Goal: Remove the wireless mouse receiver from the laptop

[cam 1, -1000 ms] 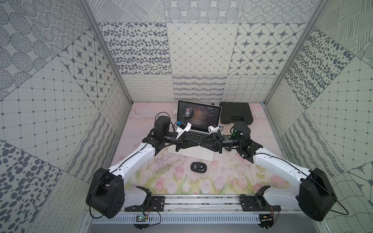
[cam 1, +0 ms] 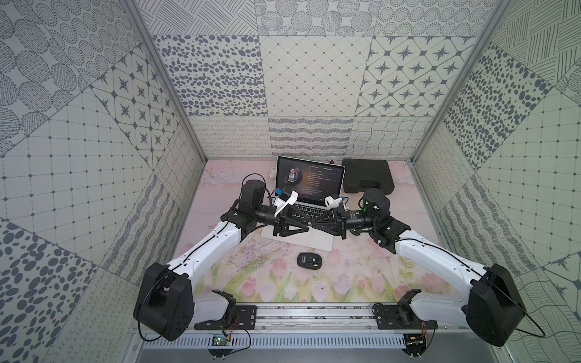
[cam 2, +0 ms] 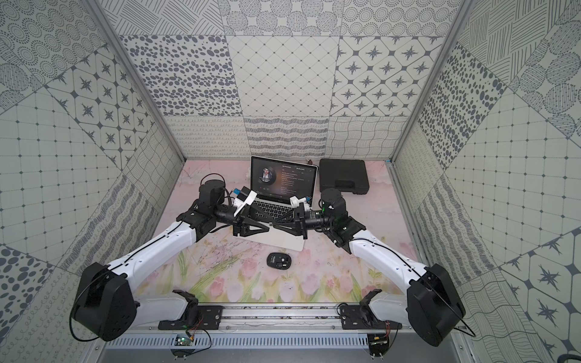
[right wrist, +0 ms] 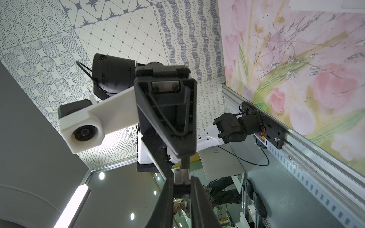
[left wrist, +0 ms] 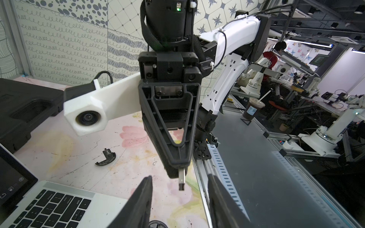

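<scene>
Over the silver laptop (cam 1: 328, 242), both grippers face each other tip to tip. The right gripper is shut on the black end of the small wireless receiver. In the left wrist view, the receiver's silver plug (left wrist: 181, 177) sticks out of the right gripper's tips, pointing towards my left gripper. The left gripper (cam 1: 307, 226) is parted, its fingers (left wrist: 141, 201) on either side of the plug with clear gaps. Nothing is gripped by it. No receiver shows in the visible part of the laptop, though its side ports are not clearly seen. The black mouse (cam 1: 309, 260) lies in front of the laptop.
A black case (cam 1: 368, 172) stands behind the laptop to the right. On the table right of the laptop lies a small black curved piece (left wrist: 107, 157). The floral table (cam 1: 345, 284) is clear around the mouse.
The left gripper's fingers were together at the right gripper's tips and have now spread apart. Both arms stay almost where they were. The right gripper remains shut.
</scene>
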